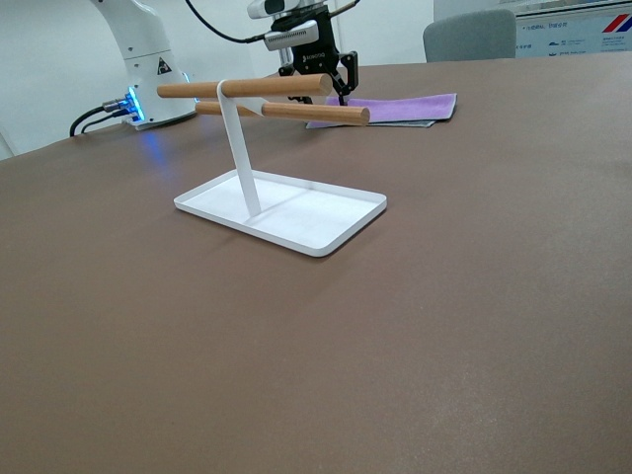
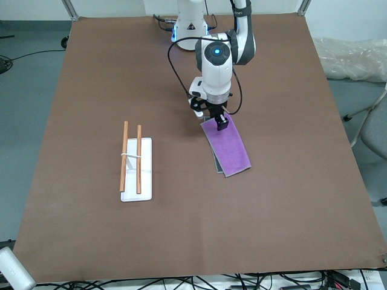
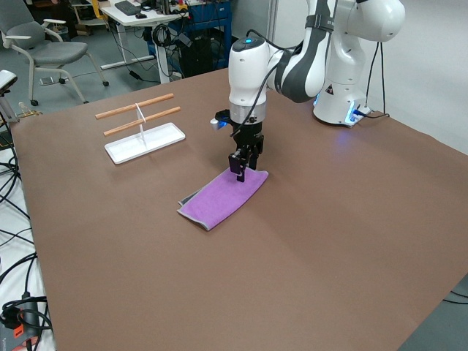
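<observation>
A purple cloth (image 2: 228, 151) with a grey layer under it lies flat on the brown table. My black gripper (image 3: 246, 167) points down at the cloth's far end, low over it or touching it; whether its fingers hold fabric I cannot tell. A white rack with two horizontal wooden bars (image 1: 276, 85) stands on its white tray (image 2: 145, 181), left of the cloth in the camera left view; nothing hangs on the bars.
The brown table (image 2: 272, 205) is otherwise clear around the cloth and rack. The arm's white base (image 3: 336, 106) stands at the back edge, with cables beside it. A chair (image 3: 55, 55) is beyond the table.
</observation>
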